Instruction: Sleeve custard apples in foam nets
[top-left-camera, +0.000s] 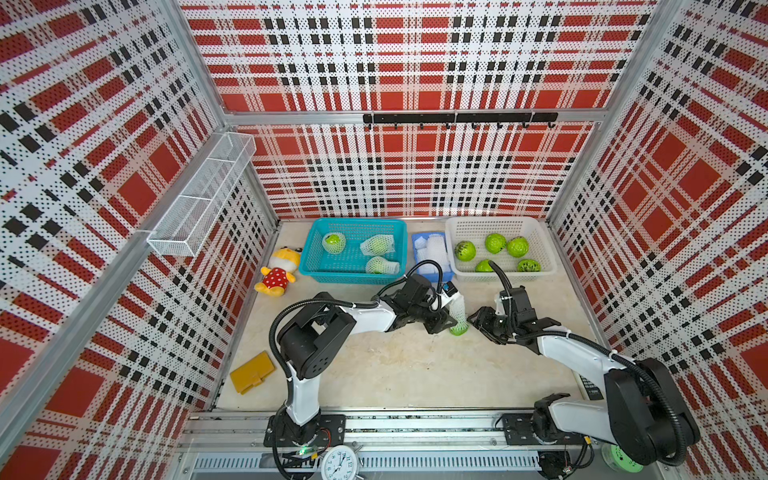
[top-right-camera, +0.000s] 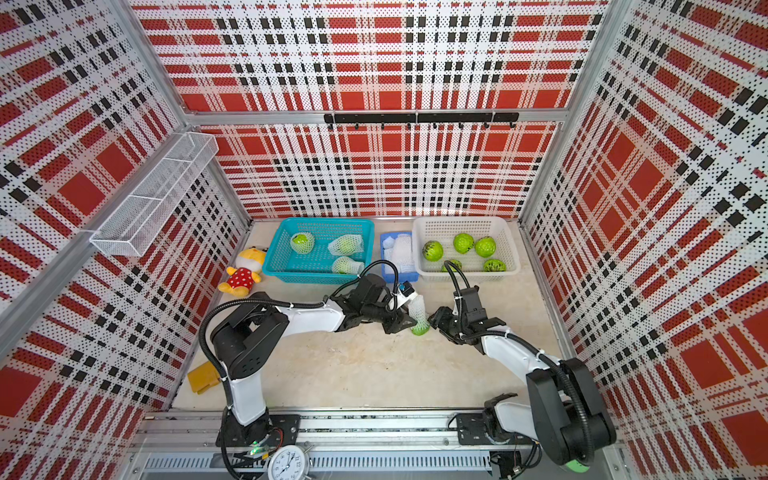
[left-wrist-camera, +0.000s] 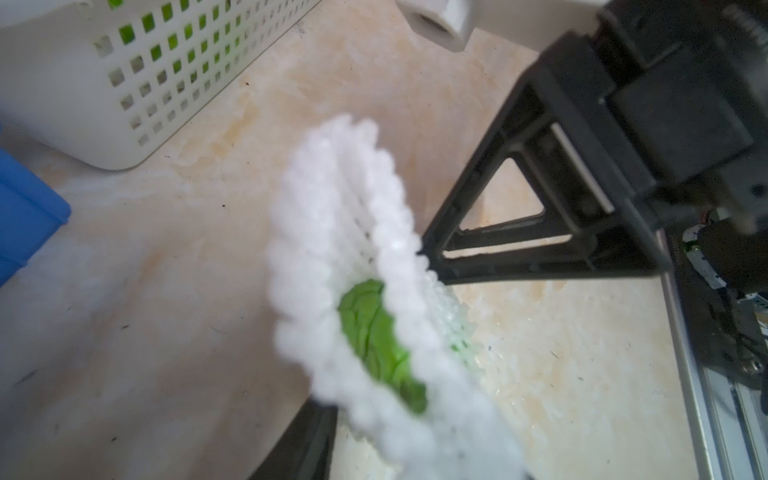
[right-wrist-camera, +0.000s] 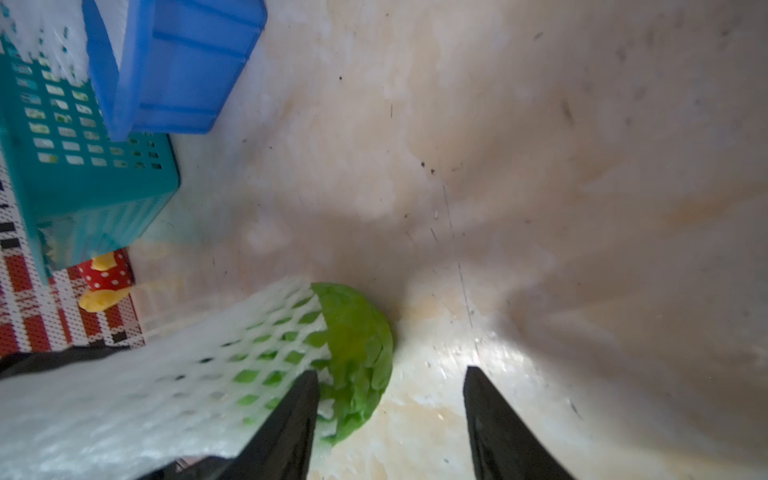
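A green custard apple (right-wrist-camera: 358, 352) sits on the table inside a white foam net (right-wrist-camera: 160, 400), its lower end bare in the right wrist view. In the left wrist view the net's mouth (left-wrist-camera: 312, 240) is spread, with green fruit showing inside. My left gripper (top-left-camera: 444, 310) is at the net, part open; whether it grips the net is unclear. My right gripper stands part open just to the right of the sleeved fruit, with the fruit's bare green end visible between its fingertips in the right wrist view.
A teal basket (top-left-camera: 352, 272) holds several netted fruits. A white basket (top-left-camera: 540, 244) holds bare custard apples, and a blue bin (right-wrist-camera: 192, 88) of nets sits between them. A plush toy (top-left-camera: 276, 276) and yellow item (top-left-camera: 252, 369) lie left. The front table is clear.
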